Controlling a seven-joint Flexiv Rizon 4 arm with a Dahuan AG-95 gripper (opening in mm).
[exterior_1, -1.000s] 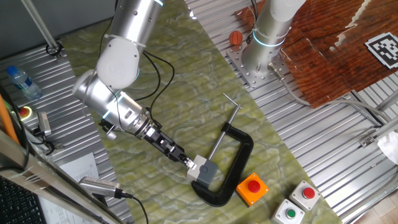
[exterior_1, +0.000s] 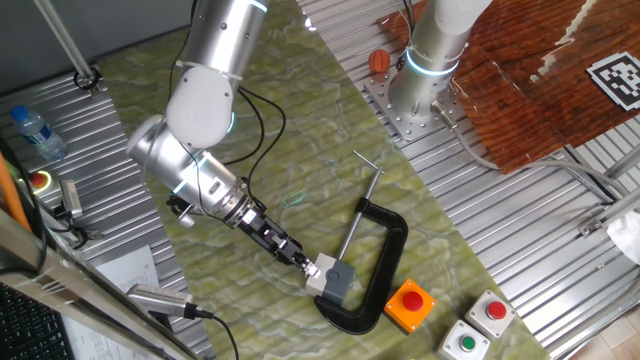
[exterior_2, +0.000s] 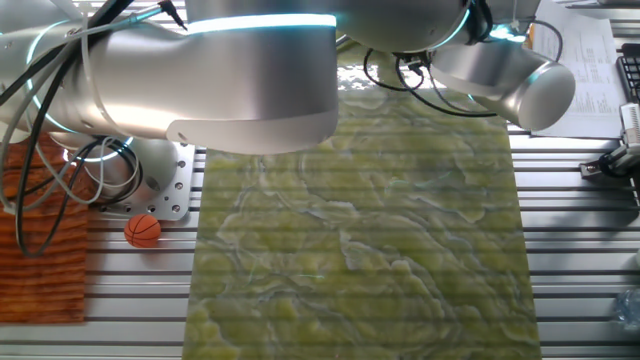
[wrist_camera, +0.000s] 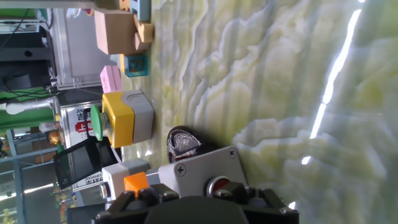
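Observation:
A box with a light face and dark grey body (exterior_1: 341, 287) lies inside the bend of a black C-clamp (exterior_1: 396, 262). My gripper (exterior_1: 311, 268) reaches down from the upper left, its tip at the box's light face and apparently touching it. The wrist view shows the box's grey face (wrist_camera: 199, 170) close ahead, with corner screws and a red button (wrist_camera: 217, 184) partly hidden by the dark gripper along the bottom edge. Whether the fingers are apart or together does not show. Behind the box, the rounded clamp end (wrist_camera: 182, 144) is visible.
An orange box with a red button (exterior_1: 411, 300) sits right beside the clamp. Farther right are a white red-button box (exterior_1: 492, 312) and a white green-button box (exterior_1: 465, 343). My arm's base (exterior_1: 412, 108) stands at upper right. The green mat is clear in exterior view 2.
The gripper and grey box have shifted slightly right and down. The clamp has turned a little, its handle end moving left, and the orange box has edged right.

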